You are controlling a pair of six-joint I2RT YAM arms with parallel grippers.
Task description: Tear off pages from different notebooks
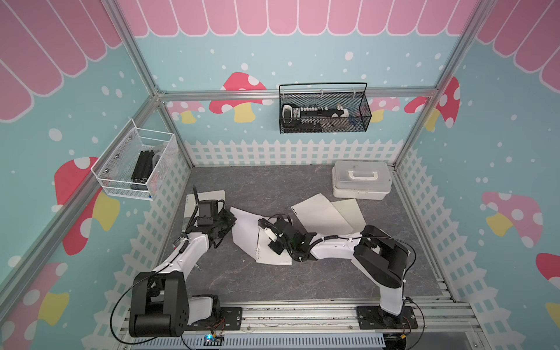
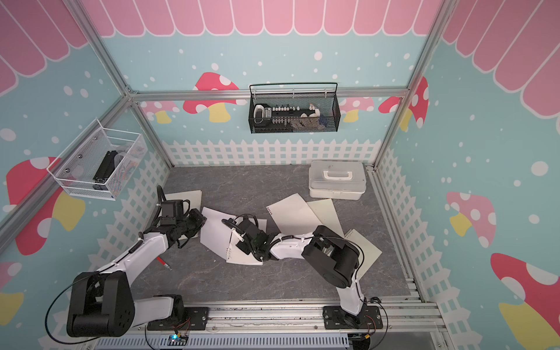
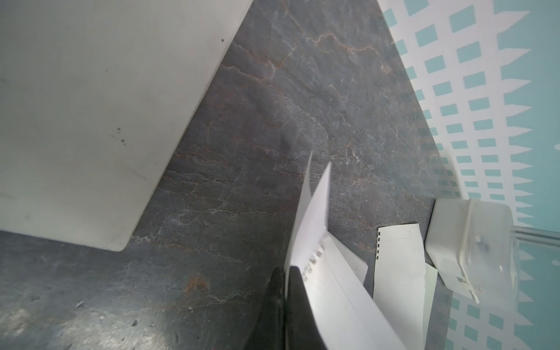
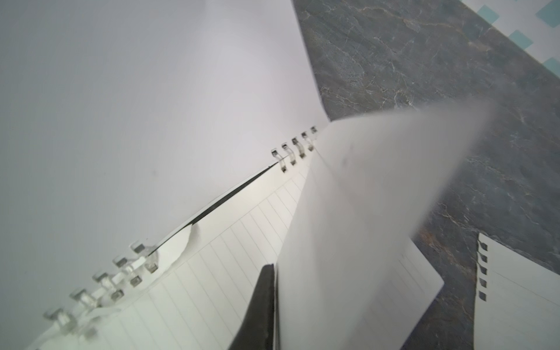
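Observation:
A spiral notebook (image 4: 116,87) lies open at centre-left on the table, its cover spread left. My right gripper (image 1: 265,224) is over its ruled pages, with a white page (image 4: 373,192) standing raised beside the finger, blurred; the other finger is hidden behind it. The page is partly loose near the rings, where torn paper shows. My left gripper is shut at the notebook's left side, on what looks like the edge of the cover, in the left wrist view. Another notebook (image 3: 87,116) lies under the left arm.
Loose sheets (image 2: 294,215) and another pad (image 2: 367,250) lie to the right. A lidded plastic box (image 1: 361,180) stands at the back right, and wire baskets (image 1: 323,128) hang on the walls. The back middle of the table is clear.

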